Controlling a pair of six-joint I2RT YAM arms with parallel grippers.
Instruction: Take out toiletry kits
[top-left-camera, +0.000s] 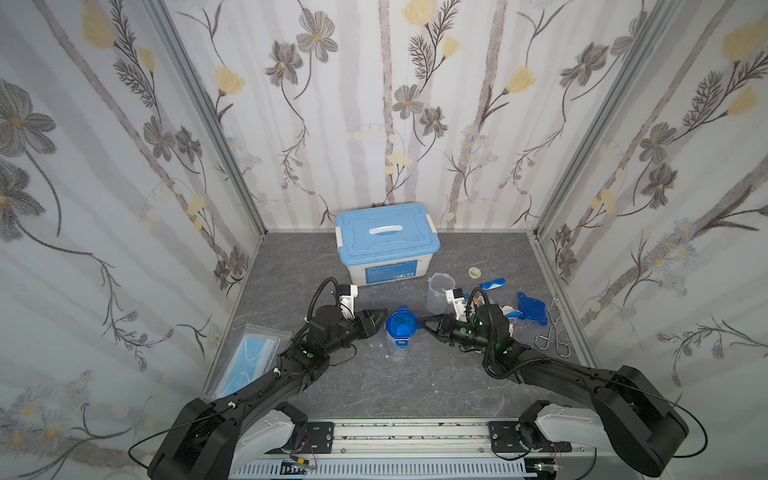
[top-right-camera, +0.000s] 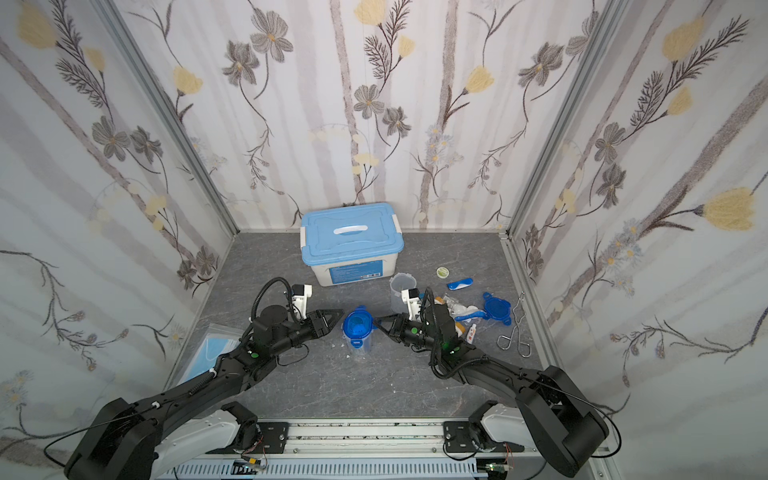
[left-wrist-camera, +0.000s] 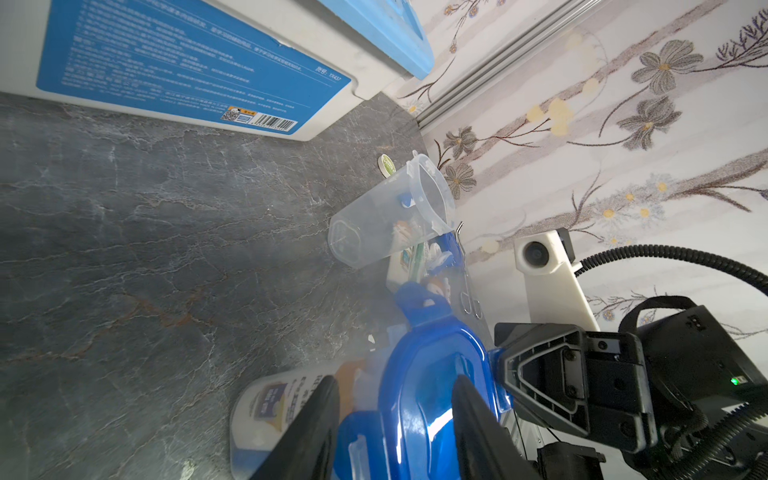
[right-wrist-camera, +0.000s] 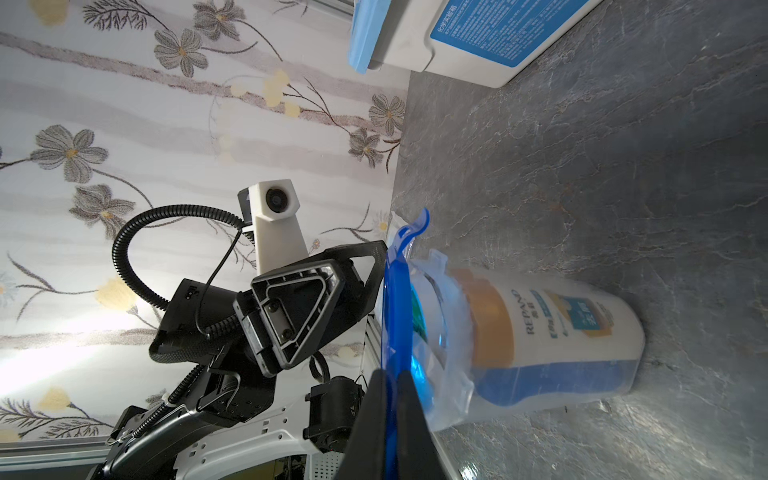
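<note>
A blue lid (top-left-camera: 401, 325) with tabs lies across the mouth of a labelled translucent cup (right-wrist-camera: 560, 336); in the right wrist view it is edge-on along the rim, and I cannot tell whether they touch all round. My right gripper is shut with the thin edge of the lid between its fingers. On the lid's other side, my left gripper is part open, its fingertips in front of the blue face with nothing clasped between them.
A lidded blue-and-white box (top-left-camera: 387, 240) stands at the back. An empty clear cup (left-wrist-camera: 392, 212) is behind the lid. To the right lie a blue lid (top-left-camera: 532, 308), scissors-like metal tool (top-left-camera: 552, 332) and a blue item (top-left-camera: 493, 283). A packaged blue mask (top-left-camera: 249, 364) lies at the left.
</note>
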